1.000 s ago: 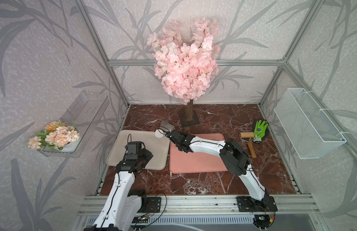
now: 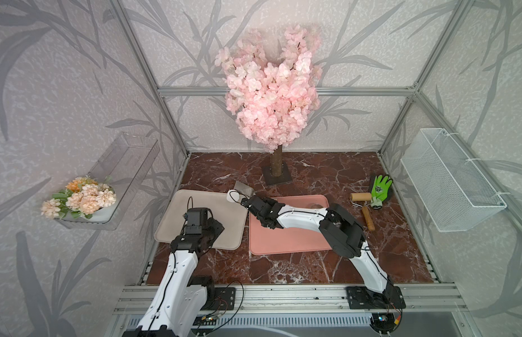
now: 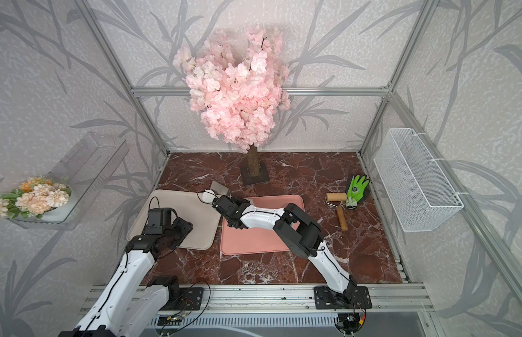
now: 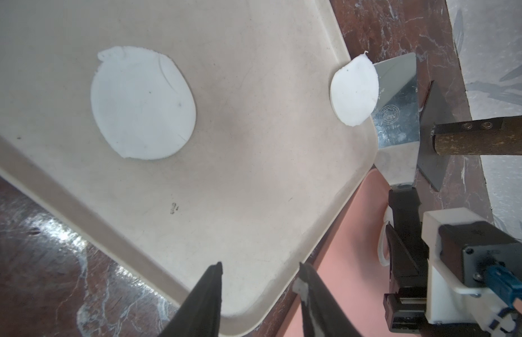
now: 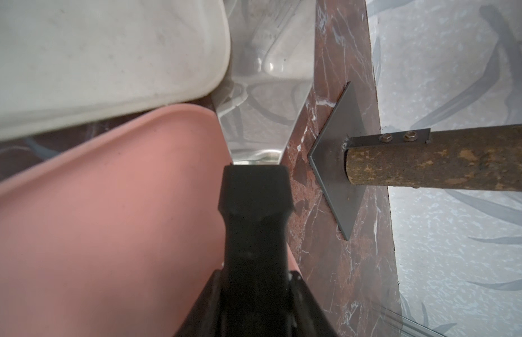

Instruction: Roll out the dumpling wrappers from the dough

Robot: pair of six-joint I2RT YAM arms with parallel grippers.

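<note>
My right gripper is shut on the black handle (image 5: 255, 207) of a scraper, whose wide metal blade (image 4: 397, 112) reaches the far corner of the grey-white tray (image 4: 255, 224). At that corner a small white dough wrapper (image 4: 355, 90) lies against the blade's edge; whether the blade is under it cannot be told. A larger flat wrapper (image 4: 142, 106) rests on the tray, seen in the left wrist view. Above the tray's near part, my left gripper is partly open and empty. Beside the right gripper, a white piece (image 4: 383, 244) shows on the pink tray (image 4: 345, 269).
A tree on a dark base plate (image 2: 276, 175) stands behind the trays. To the right lie a wooden roller (image 2: 360, 197), its handle (image 2: 367, 218) and a green glove (image 2: 380, 191). A wire basket (image 2: 454, 179) hangs on the right wall. The right front tabletop is clear.
My right gripper has shifted slightly toward the front and left. Both trays have moved a touch toward the front. The left arm is nearly where it was.
</note>
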